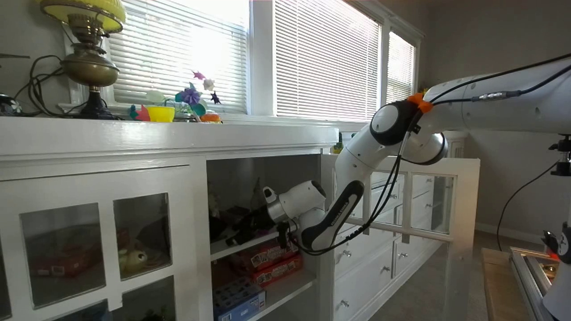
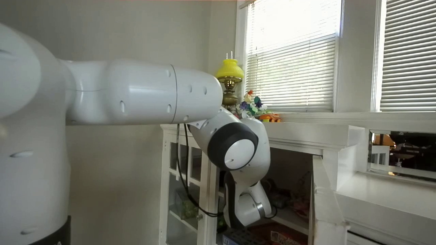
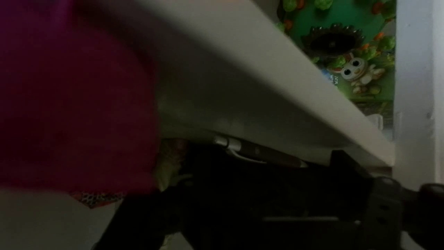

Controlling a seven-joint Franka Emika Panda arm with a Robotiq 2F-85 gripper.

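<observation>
My gripper reaches into the open middle section of the white cabinet, at the front of its upper shelf. In the wrist view its dark fingers stand partly apart in shadow, so the gripper is part open. A dark pen with a silver end lies in the space between the fingertips, beside the pale shelf surface. Much of what lies below the pen is black and cannot be made out. In exterior view 2 the arm hides the gripper.
Red boxes and a blue box sit on the shelf below. A large magenta thing crowds the wrist view's left side. The cabinet's glazed door stands open on the right. A lamp stands on top.
</observation>
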